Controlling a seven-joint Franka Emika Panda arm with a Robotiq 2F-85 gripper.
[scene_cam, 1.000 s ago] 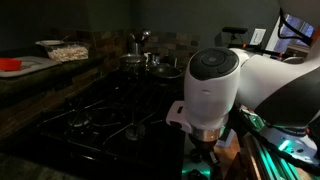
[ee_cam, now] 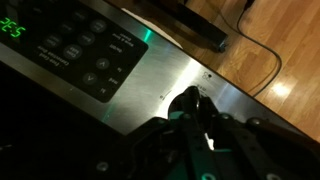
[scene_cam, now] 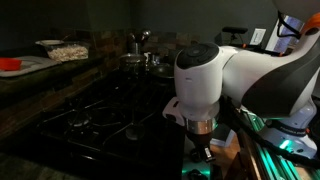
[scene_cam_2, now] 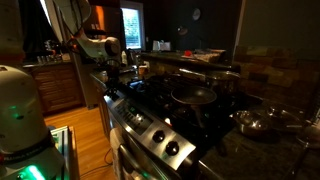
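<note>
In the wrist view, my gripper is shut on a dark round stove knob on the steel front panel. Its fingers hide much of the knob, so the exact grip is hard to make out. From exterior view 1, the gripper points down at the near front edge of the black stove, below the white wrist housing. More stove knobs line the panel in exterior view 2.
Beside the knob lies a control panel with green digits. A dark pan rests on the stove, and a metal pot stands on the counter. The oven handle projects over the wooden floor.
The white wrist housing has turned, its dark round cap swinging left in exterior view 1. The gripper stays low at about the same place by the stove front.
</note>
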